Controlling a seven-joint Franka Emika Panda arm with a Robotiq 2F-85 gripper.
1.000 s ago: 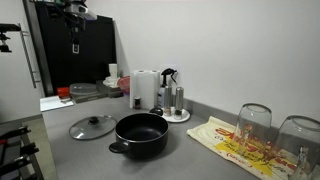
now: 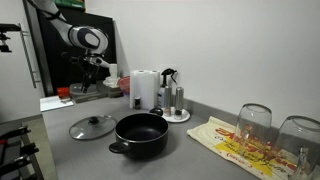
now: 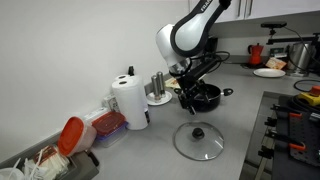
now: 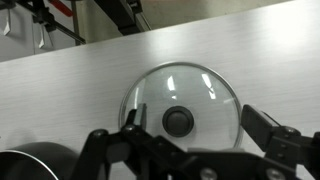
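Note:
A glass lid [image 2: 80,131] with a black knob [image 4: 178,121] lies flat on the grey counter. Beside it stands a black pot [image 2: 142,140], uncovered, with short handles; part of the pot [image 4: 30,165] shows at the lower left of the wrist view. My gripper is open above the lid, its fingers to either side of the knob in the wrist view. There is nothing between them. In exterior view 2 the white arm [image 3: 185,42] reaches down over the counter, with the lid [image 3: 215,150] below the gripper and nearer the camera.
A paper towel roll [image 2: 145,90], bottles and a small plate stand along the wall. Two upturned glasses [image 2: 253,122] rest on a patterned cloth [image 2: 225,145] at the right. The counter between lid and front edge is clear.
My arm has come down from high up at the back left, bringing the gripper lower over the counter. Lid and pot have stayed in place.

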